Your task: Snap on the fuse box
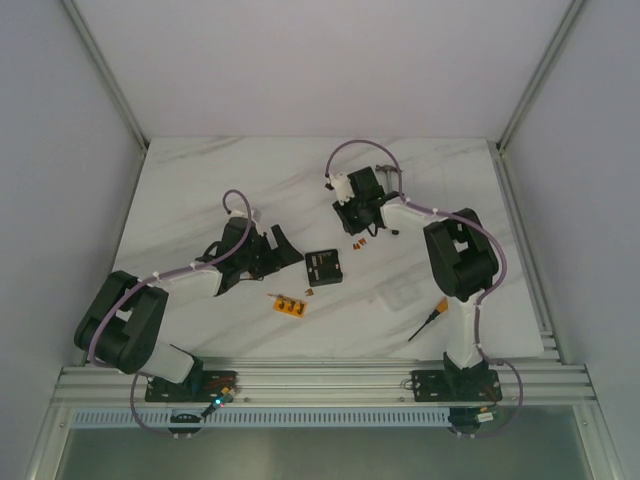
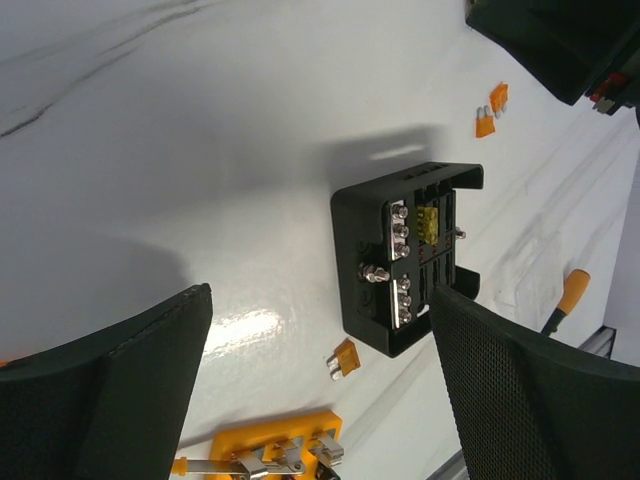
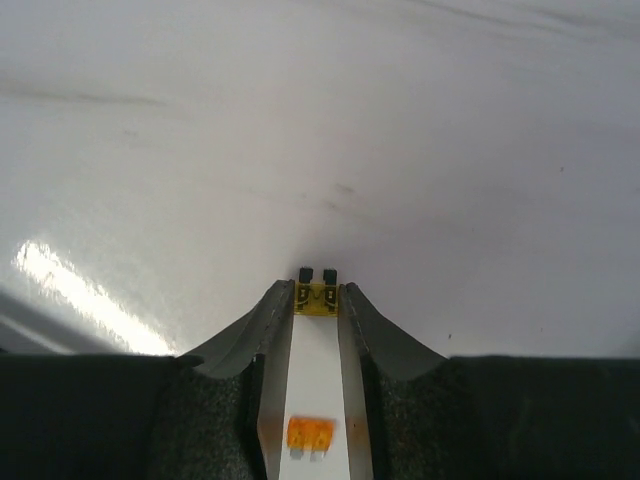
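Observation:
The black fuse box (image 1: 323,267) lies open in mid-table; in the left wrist view its housing (image 2: 355,230) shows metal studs and a yellow fuse (image 2: 427,225) inside. My left gripper (image 1: 284,247) is open beside it at upper left, empty. My right gripper (image 1: 346,222) is above and right of the box; in the right wrist view a small yellow fuse (image 3: 316,298) with two dark prongs sits at its fingertips, though whether it is gripped is unclear. Orange fuses (image 3: 310,435) lie nearby.
An orange block with metal clips (image 1: 290,306) lies below the box. A screwdriver (image 1: 435,314), a clear tray (image 1: 400,295) and a hammer (image 1: 389,172) lie to the right and back. The left rear table is clear.

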